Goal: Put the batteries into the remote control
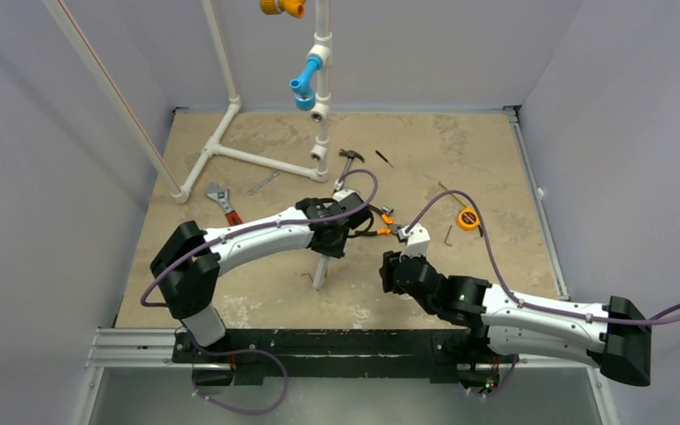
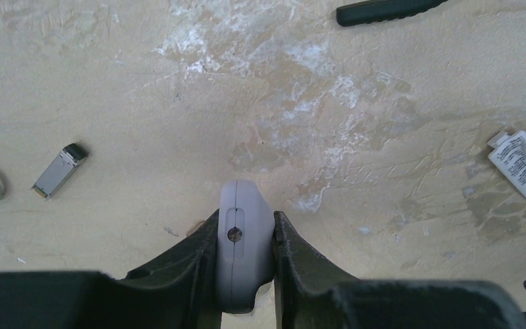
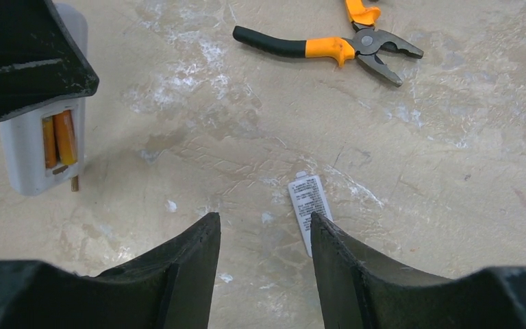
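Observation:
My left gripper is shut on the pale grey remote, which hangs upright above the bench in the top view. In the right wrist view, the remote shows an open compartment holding orange batteries, partly covered by the left gripper. My right gripper stands open to the right of it, nothing between its fingers. A small white piece with a printed label, possibly the battery cover, lies on the bench below.
Pliers, a hammer, a wrench, a tape measure and small tools lie around. The white pipe frame stands at the back left. The front right of the bench is fairly clear.

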